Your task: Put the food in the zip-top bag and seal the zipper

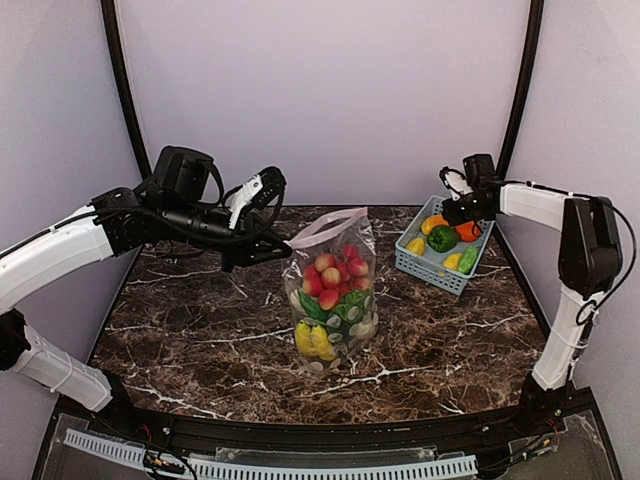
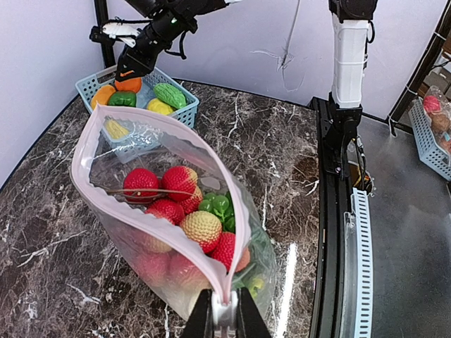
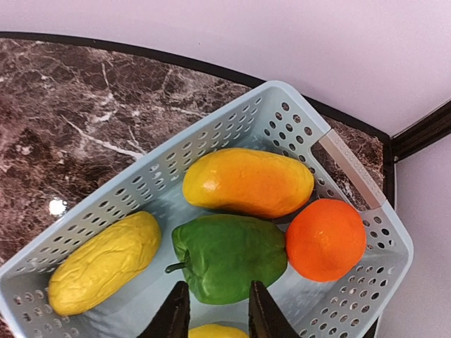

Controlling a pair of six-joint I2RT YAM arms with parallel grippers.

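Observation:
The clear zip top bag (image 1: 352,290) stands upright on the dark marbled table, its pink-rimmed mouth gaping. Inside lie several red fruits (image 2: 201,229), green pieces (image 2: 220,206) and yellow items (image 1: 314,341). My left gripper is shut on one corner of the pink rim, at a white piece. At the back right, my right gripper is over the blue basket (image 1: 437,275). Its fingers stand apart, with nothing held between them. Ahead of them lies a green pepper (image 3: 229,257), with an orange item (image 3: 246,182) and a red-orange round one (image 3: 325,239) beyond.
The basket also holds a yellow item (image 3: 106,262) by its left wall and a green cucumber-like one (image 2: 170,95). Its raised rim surrounds the food. Walls close in the table's back and sides. Bare table lies left of the bag and between bag and basket.

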